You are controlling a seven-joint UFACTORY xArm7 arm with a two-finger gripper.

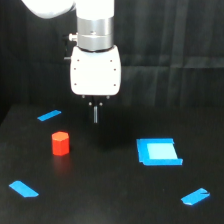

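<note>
My gripper [96, 115] hangs from the white hand [96, 71] at the upper left of the middle, pointing straight down above the dark table. Its thin dark fingers stand close together, shut, and nothing shows between them. A small red block [61, 144] sits upright on the table, lower in the picture and to the left of the gripper, apart from it. To the right, a white square [161, 151] framed by blue tape [153, 162] lies flat on the table and is bare.
Blue tape strips lie at the back left [49, 115], front left [23, 189] and front right [195, 197]. Between the red block and the taped square the table is clear. A dark curtain [170, 60] hangs behind.
</note>
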